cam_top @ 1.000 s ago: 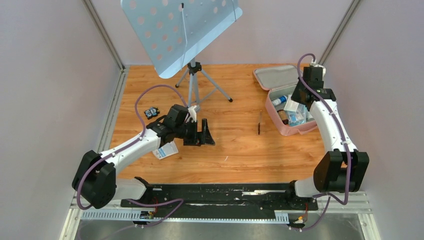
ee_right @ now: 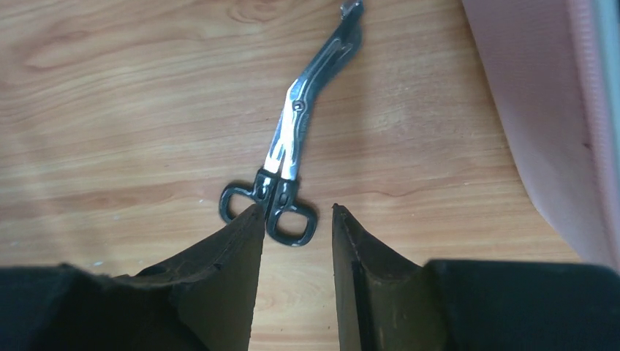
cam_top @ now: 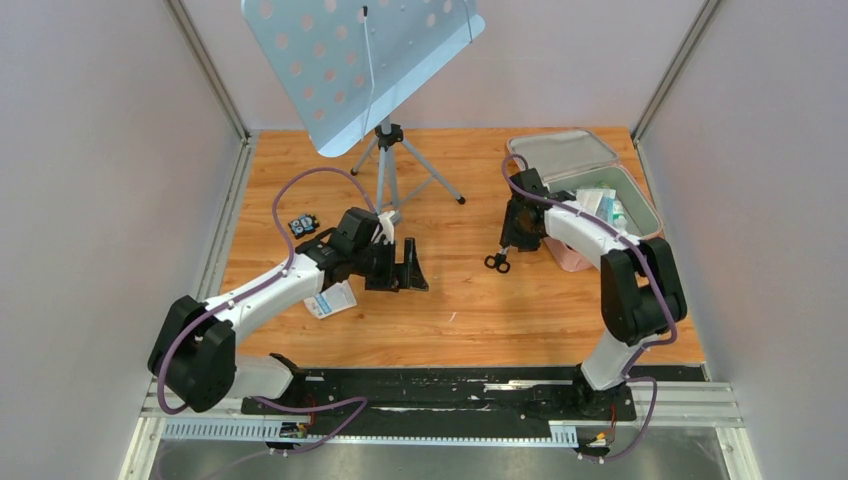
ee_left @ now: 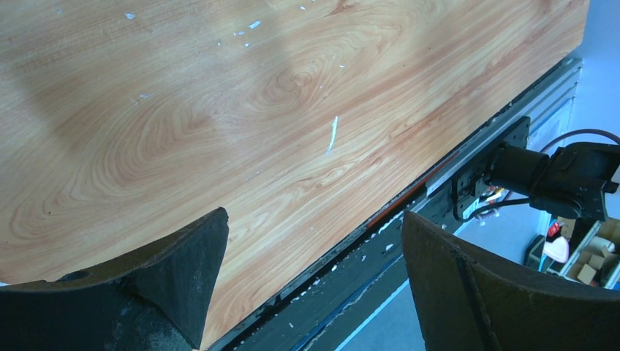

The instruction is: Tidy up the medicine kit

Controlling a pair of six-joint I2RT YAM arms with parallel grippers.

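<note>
Metal scissors with black handles (ee_right: 289,131) lie flat on the wooden table, their handle end nearest my right gripper in the right wrist view. That gripper is open above them, its fingers apart and nothing held. From the top, only the scissors' handles (cam_top: 497,264) and a bit of blade show; the arm covers the rest. Just to the right stands the pink case (cam_top: 566,257), lid folded back, with packets (cam_top: 598,203) inside, partly hidden by the arm. My left gripper hangs open and empty over bare table.
On the left side lie a white-and-blue packet (cam_top: 331,300) beside the left arm and a small dark box (cam_top: 303,226). A tripod (cam_top: 388,175) carrying a large pale-blue perforated board stands at the back. The table's front middle is clear.
My right arm has swung left from over the case to above the scissors. A second ago the scissors looked like a thin upright line; now they lie flat. The left arm is still.
</note>
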